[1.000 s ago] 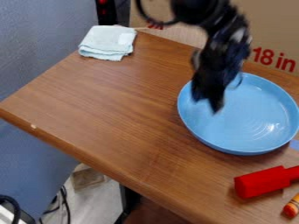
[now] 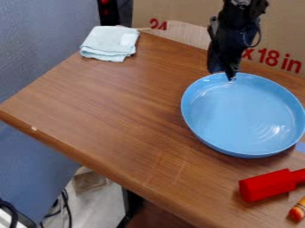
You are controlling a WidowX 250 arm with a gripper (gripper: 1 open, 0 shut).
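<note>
The black gripper [image 2: 224, 64] hangs at the top right, its tip at the back rim of a light blue plate [image 2: 243, 116]. Whether it is open or shut cannot be made out. The plate lies on the right half of the wooden table and looks empty.
A folded pale cloth [image 2: 109, 43] lies at the back left corner. A red object [image 2: 268, 185] and a small orange-yellow object [image 2: 298, 210] are at the front right, with a cardboard box [image 2: 174, 18] behind the table. The table's middle and left are otherwise clear.
The arm has drawn back from over the middle of the plate to its back rim, moving up and away. The plate and other objects look unmoved.
</note>
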